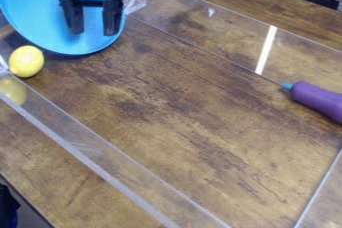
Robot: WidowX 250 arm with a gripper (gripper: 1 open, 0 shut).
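At the top left a round blue plate (pixel 40 27) rests at the edge of a clear-walled wooden work area. Over it hangs the black gripper (pixel 92 22), open, with its two fingers apart and nothing visible between them. A yellow lemon-like object (pixel 26 61) lies just below the plate, against the left wall. A purple object with a teal tip, like an eggplant (pixel 318 101), lies at the right edge.
Clear low walls (pixel 100 162) run along the lower left, the back and the right. The wooden floor (pixel 174 102) in the middle is bare and free.
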